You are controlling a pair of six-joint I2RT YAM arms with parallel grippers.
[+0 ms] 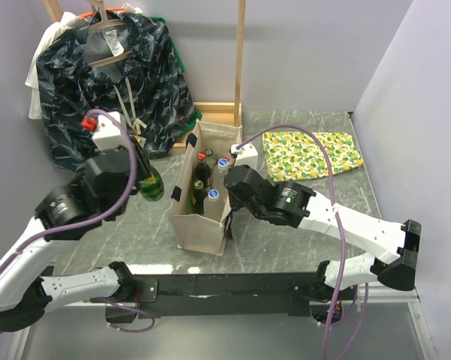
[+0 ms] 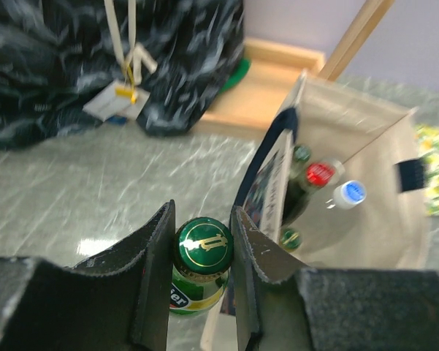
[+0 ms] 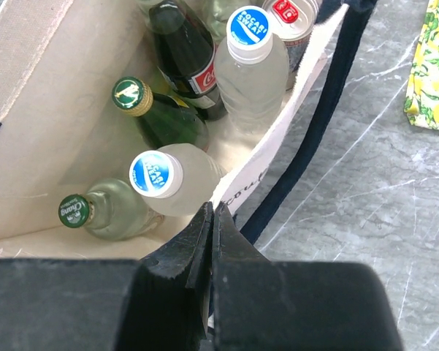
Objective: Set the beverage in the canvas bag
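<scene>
A green bottle [image 2: 193,292] with a green cap is gripped near its top between the fingers of my left gripper. In the top view this bottle [image 1: 151,186] hangs tilted, just left of the beige canvas bag [image 1: 199,231] and outside it. The bag stands open and holds several bottles, among them a dark bottle with a red cap [image 1: 202,157] and a clear one with a blue-and-white cap [image 3: 153,174]. My right gripper is shut on the bag's right rim, which runs into its fingertips.
A lemon-patterned cloth [image 1: 311,155] lies at the back right. Dark patterned clothing [image 1: 82,97] hangs at the back left from a wooden stand [image 1: 217,112]. Bare grey counter [image 1: 127,232] lies left of the bag.
</scene>
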